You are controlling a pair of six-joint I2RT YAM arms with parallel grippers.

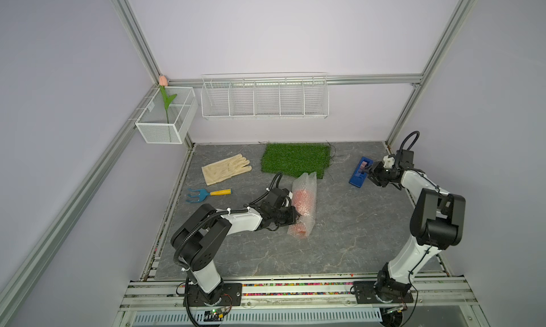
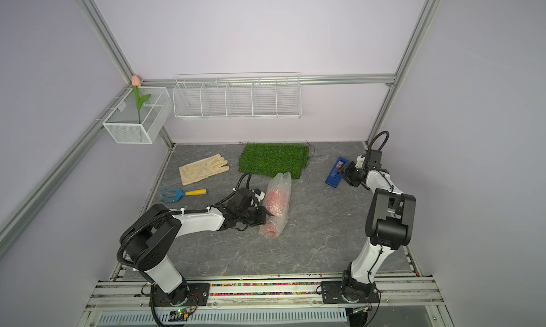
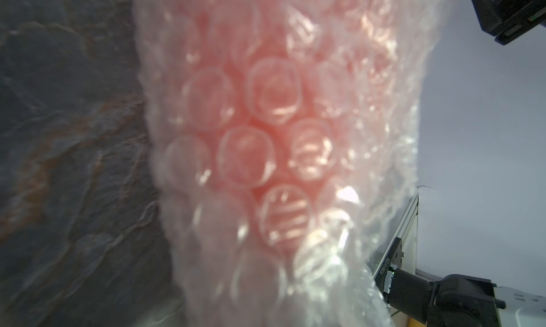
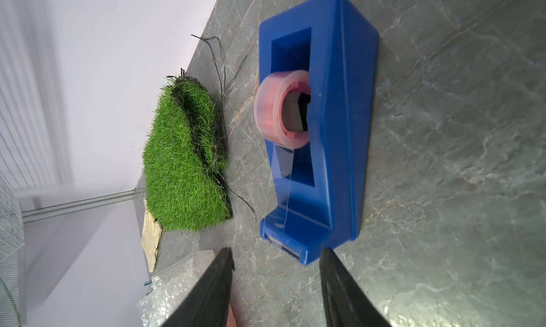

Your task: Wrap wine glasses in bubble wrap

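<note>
A bubble-wrapped bundle (image 1: 304, 199), pinkish through the clear film, lies on the grey table in front of the grass mat. At its left side my left gripper (image 1: 294, 215) is shut on the wrap; the fingertips are mostly hidden. Bubbles over a pink shape in the bundle (image 3: 256, 150) fill the left wrist view. My right gripper is part open and empty, its fingers (image 4: 219, 281) apart. Beyond them lies a blue tape dispenser (image 4: 352, 127), with a pink tape roll (image 4: 267, 110) and a clear strip running to its cutter end.
The green grass mat (image 1: 293, 159) lies at the back. To the left are a beige glove (image 1: 221, 168) and a blue hand fork (image 1: 199, 195). Wire baskets (image 1: 264, 99) hang on the back wall. Table room is clear between the bundle and the dispenser.
</note>
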